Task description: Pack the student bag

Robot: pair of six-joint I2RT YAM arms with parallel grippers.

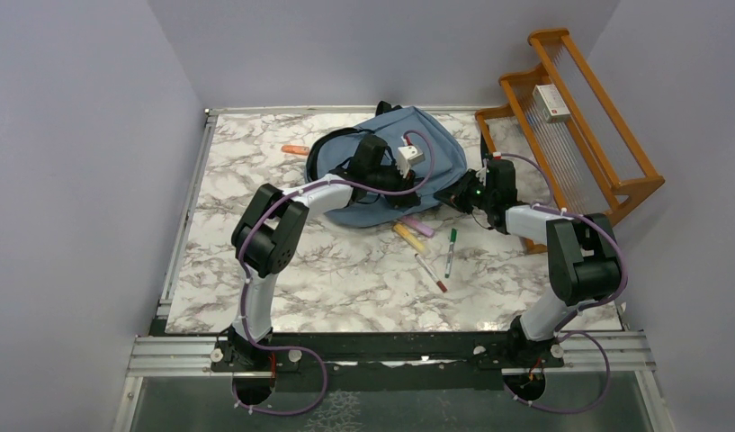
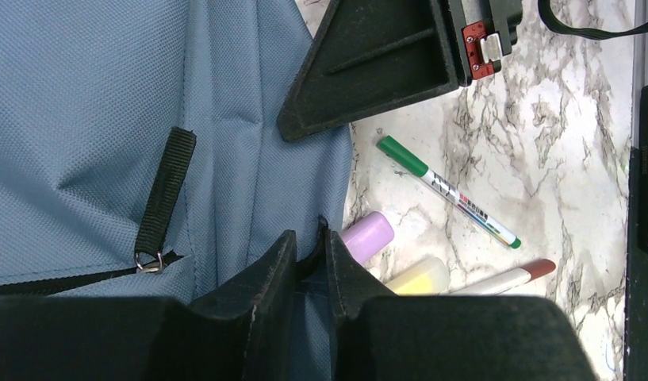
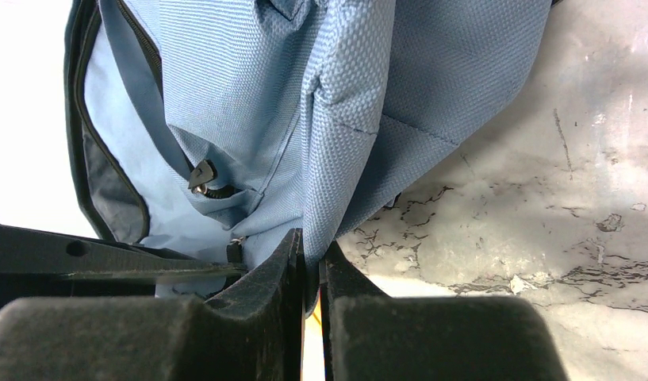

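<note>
The blue-grey bag (image 1: 435, 135) lies at the back of the table, its black zipper (image 2: 74, 283) running across the left wrist view. My left gripper is at the bag's front edge, fingers slightly apart. A narrow black pull or strip (image 2: 311, 266) lies between its fingertips; whether both touch it is unclear. At the bag's right corner, my right gripper is shut on a fold of the bag fabric (image 3: 340, 135). A purple marker (image 1: 417, 226), a yellow marker (image 1: 408, 238), a green-capped pen (image 1: 451, 252) and a red-capped pen (image 1: 431, 273) lie in front.
A wooden shelf (image 1: 579, 126) with a white box (image 1: 551, 103) on it stands at the right, close to my right arm. Something orange (image 1: 295, 149) lies left of the bag. Bare marbled table shows at the front and left.
</note>
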